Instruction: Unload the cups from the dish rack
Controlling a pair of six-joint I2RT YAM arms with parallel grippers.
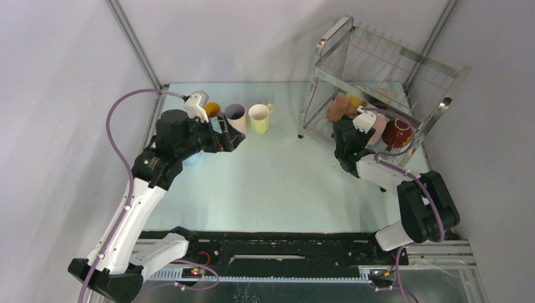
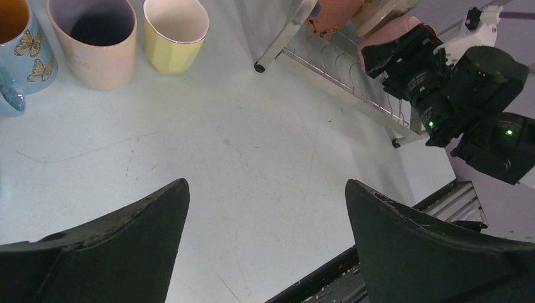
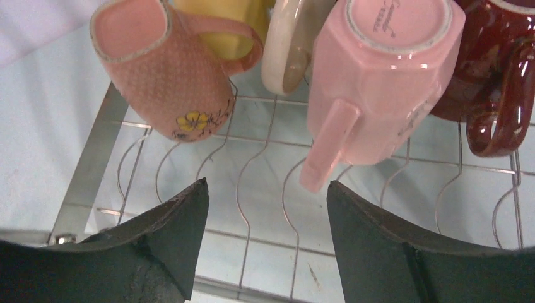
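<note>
On the dish rack's lower shelf, the right wrist view shows a pink hexagonal cup (image 3: 382, 76), a patterned pink mug (image 3: 161, 82), a yellow cup (image 3: 233, 41), a beige cup (image 3: 290, 44) and a dark red mug (image 3: 489, 57). My right gripper is part open, empty, its fingers just short of the hexagonal cup's handle. My left gripper stands open and empty over the table, beside cups including a pale pink one (image 2: 94, 63), a cream-yellow one (image 2: 173, 47) and a butterfly-patterned blue one (image 2: 28, 66).
The rack's upper shelf (image 1: 391, 60) is bare and overhangs the lower one. Its metal side post (image 2: 281, 38) stands near the cups on the table. The middle and front of the table (image 1: 265, 183) are clear. Walls enclose both sides.
</note>
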